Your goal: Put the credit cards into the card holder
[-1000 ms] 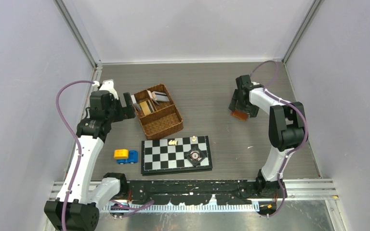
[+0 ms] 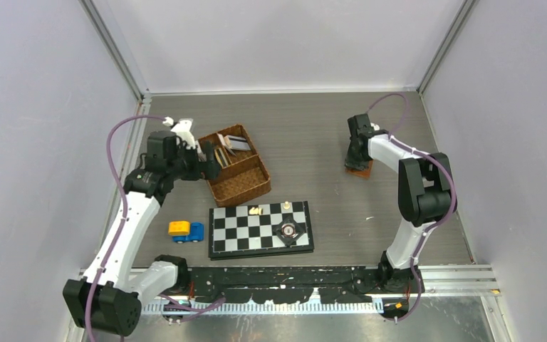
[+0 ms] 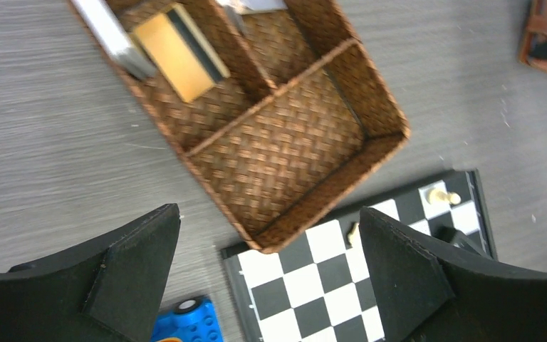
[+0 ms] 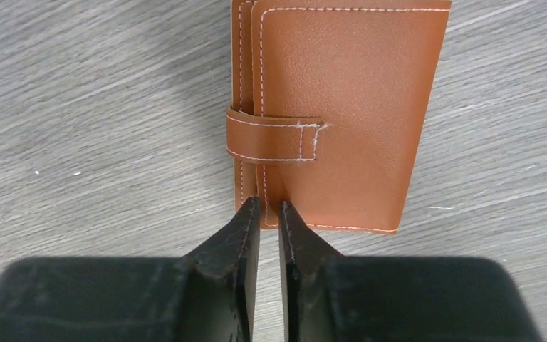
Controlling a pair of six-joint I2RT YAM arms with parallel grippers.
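Cards [image 3: 182,53] lie in the upper compartments of a wicker basket [image 2: 241,187]. My left gripper hovers open over that basket, nothing between its fingers. A brown leather card holder [image 4: 349,85] with a strap [image 4: 271,139] lies on the table at right. My right gripper has its fingertips close together at the holder's near edge, by the strap side; whether they grip the leather is unclear. In the top view it covers much of the holder.
A chessboard [image 2: 242,235] with a few pieces lies below the basket. A yellow and blue toy truck [image 2: 186,231] sits to its left. The middle of the table right of the basket is clear.
My left arm has moved rightward over the basket. My right gripper has shifted slightly, and the visible part of the holder has moved a little rightward.
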